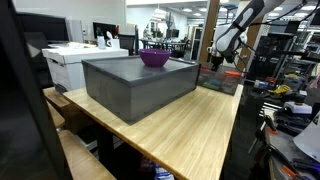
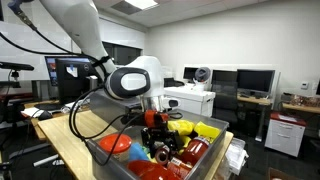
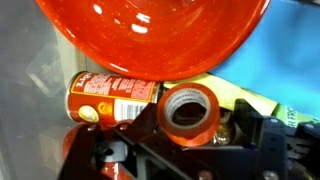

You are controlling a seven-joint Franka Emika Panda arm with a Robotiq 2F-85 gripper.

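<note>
An orange-red ring-shaped item with a pale rim (image 3: 188,115), perhaps a roll of tape, shows between the fingers in the wrist view. My gripper stands part open around it, with a gap visible on the right side; contact on the left is unclear. Beside the ring lies an orange can (image 3: 105,97), and a glossy red bowl (image 3: 160,35) fills the top of that view. In exterior view 2 the gripper (image 2: 157,143) is low over a grey bin (image 2: 213,158) of mixed items, its fingertips partly hidden among them.
A purple bowl (image 1: 155,57) rests on top of a long grey box (image 1: 135,92). In front of that box the wooden table (image 1: 175,135) is bare. Yellow items (image 2: 206,130) and a red can (image 2: 195,150) crowd the bin near the gripper.
</note>
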